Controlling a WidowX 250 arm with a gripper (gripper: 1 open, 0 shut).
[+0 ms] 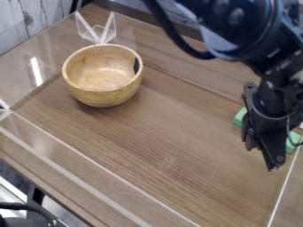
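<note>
My black gripper (263, 142) is low at the right of the camera view, over a green block (242, 117) that it mostly hides. Only small parts of the green show at either side of it. Whether the fingers hold the block cannot be told. A wooden bowl (102, 76) sits on the table at the upper left.
The wooden table (142, 160) is clear across its middle and front. A clear plastic stand with two upright fins (97, 30) lies behind the bowl. The table's left edge runs diagonally beside a pale wall.
</note>
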